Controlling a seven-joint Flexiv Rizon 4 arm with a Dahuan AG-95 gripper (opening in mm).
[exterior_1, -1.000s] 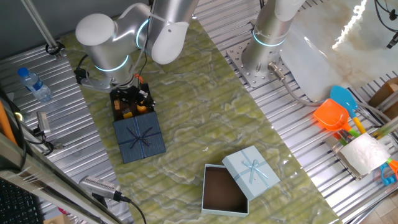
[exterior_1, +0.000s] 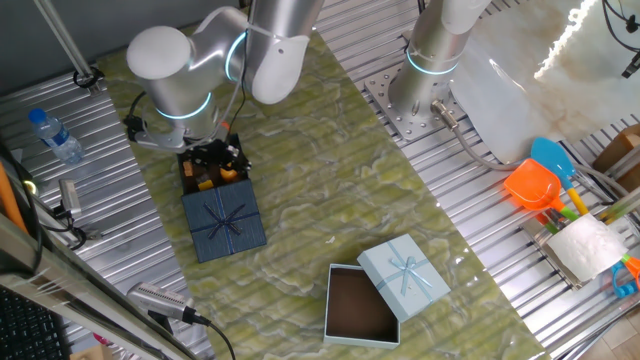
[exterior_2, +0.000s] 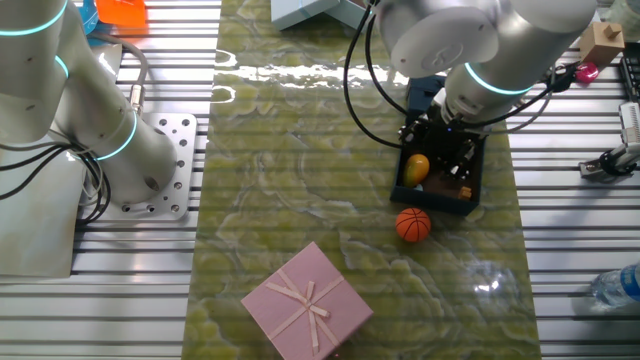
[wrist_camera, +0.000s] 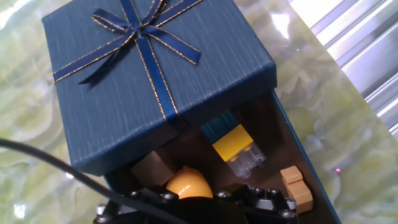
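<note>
The dark blue box (exterior_2: 472, 206) stands part covered by its ribboned lid (exterior_1: 224, 220), leaving one end uncovered. Over that opening is my gripper (exterior_1: 216, 158), low and pointing down. In the wrist view, a rounded orange-yellow item (wrist_camera: 189, 183) shows at the bottom, level with the gap between the black fingers; contact with it is unclear. Most of the fingers is cut off or dark there, so their spread cannot be judged. Also inside the box are a yellow block with a clear end (wrist_camera: 234, 144), a small wooden piece (wrist_camera: 296, 188) and a brown block (wrist_camera: 153, 169).
A small basketball (exterior_2: 413, 225) lies just outside the box, and a closed pink box (exterior_2: 308, 300) stands further off. The light blue box (exterior_1: 358, 306) is empty, its lid (exterior_1: 405, 276) leaning across one side. Between them the green tabletop is clear.
Over the last second the arm has shifted very slightly to the right and down in exterior view 1. The boxes and lids have stayed where they were.
</note>
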